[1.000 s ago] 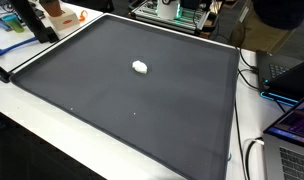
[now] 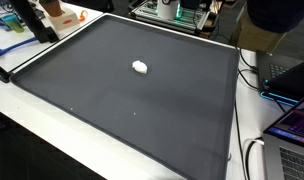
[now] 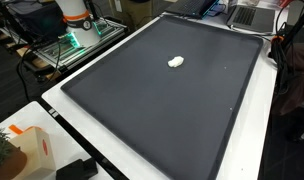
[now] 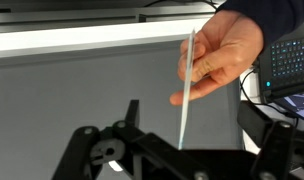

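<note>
In the wrist view my gripper stands open, its two black fingers wide apart. A person's hand (image 4: 220,52) reaches in from the upper right and holds a thin pale stick (image 4: 188,100) that runs down between the fingers, which do not close on it. On the dark grey board (image 2: 92,92) lies a small white crumpled thing (image 2: 140,67), seen also in exterior view 2 as a white lump (image 3: 175,61). A bit of white shows low in the wrist view, partly hidden by the gripper. Neither exterior view shows the gripper's fingers.
A laptop (image 2: 295,158) and cables stand along the right edge in exterior view 1. In exterior view 2, a plant pot (image 3: 6,160) and a light box (image 3: 32,150) sit at the lower left. Apart from the white thing, the board is bare.
A dark shape at the top right of exterior view 1 reaches lower than a second ago. The white thing and the board have not moved.
</note>
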